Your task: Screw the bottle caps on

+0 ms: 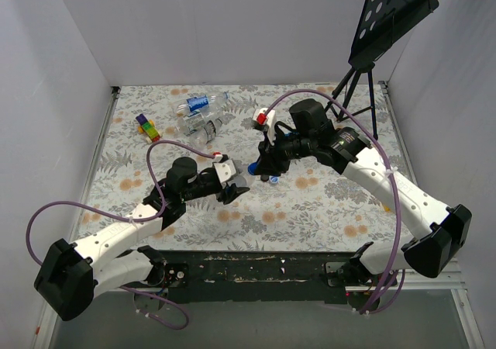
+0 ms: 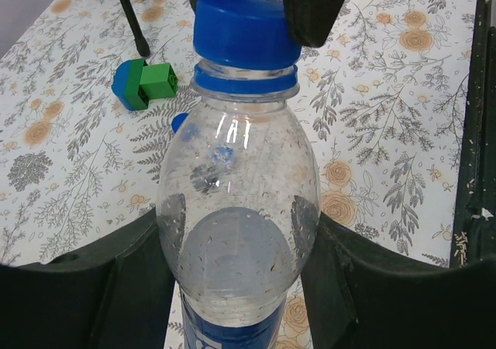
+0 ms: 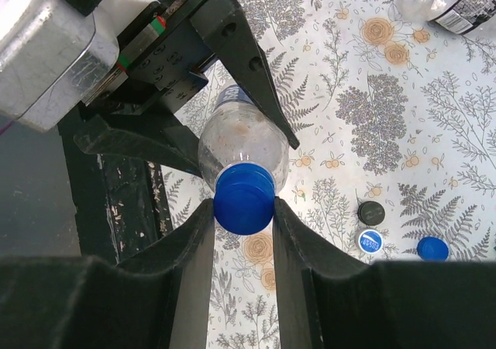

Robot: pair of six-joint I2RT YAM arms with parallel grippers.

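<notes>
Upright in the left wrist view stands a clear plastic bottle (image 2: 240,155) with a blue label low down. My left gripper is shut around its upper body. A blue cap (image 2: 244,31) covers the bottle's mouth, just above the blue ring (image 2: 246,81) on the neck; the threads are hidden, so how tightly it sits cannot be told. My right gripper is shut on this cap, one finger on either side. From the top view, both grippers meet over the middle of the table, the left one (image 1: 227,182) beside the right one (image 1: 263,163).
Several loose bottles (image 1: 205,105) lie at the back left near coloured blocks (image 1: 147,126). A black cap (image 3: 371,213), a white-and-blue cap (image 3: 370,241) and another blue cap (image 3: 432,248) rest on the patterned table. A black stand (image 1: 356,93) occupies the back right.
</notes>
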